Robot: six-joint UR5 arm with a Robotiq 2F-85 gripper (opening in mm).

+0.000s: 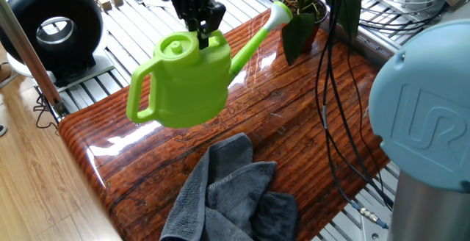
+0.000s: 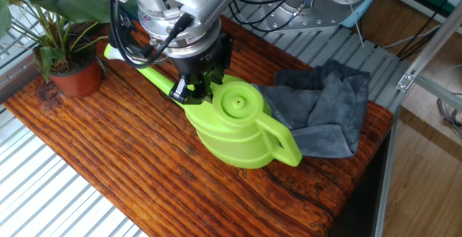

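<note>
A bright green watering can (image 1: 192, 87) hangs from my black gripper (image 1: 203, 38), which is shut on its top, between the round lid and the spout. In exterior view 2 the can (image 2: 234, 139) shows its rear handle toward the lower right, and the gripper (image 2: 193, 94) covers part of its top. The spout's pale head (image 1: 279, 13) lies close to the leaves of a potted plant (image 1: 308, 20). The fingertips are partly hidden by the can's top.
A grey towel (image 1: 228, 193) lies crumpled on the glossy wooden table (image 1: 294, 116). In exterior view 2 the plant's red-brown pot (image 2: 79, 79) stands at the table's edge. Black cables (image 1: 327, 87) hang in front of the table's right side. The table's middle is clear.
</note>
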